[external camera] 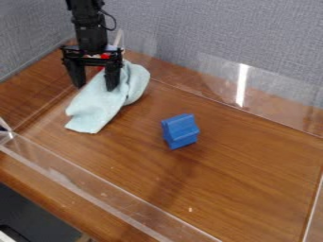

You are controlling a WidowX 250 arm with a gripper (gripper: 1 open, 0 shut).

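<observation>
My black gripper [93,66] is at the upper left, open, its dark fingers reaching down over a pale, crumpled cloth [97,112] that lies on the wooden table. Part of a red object [104,56] shows behind the gripper, mostly hidden. A blue block [179,130] sits apart from the cloth, near the middle of the table.
The wooden table [240,180] is clear on the right and in the front. Pale walls run along the back. A small object at the left edge is only partly in view and cannot be made out.
</observation>
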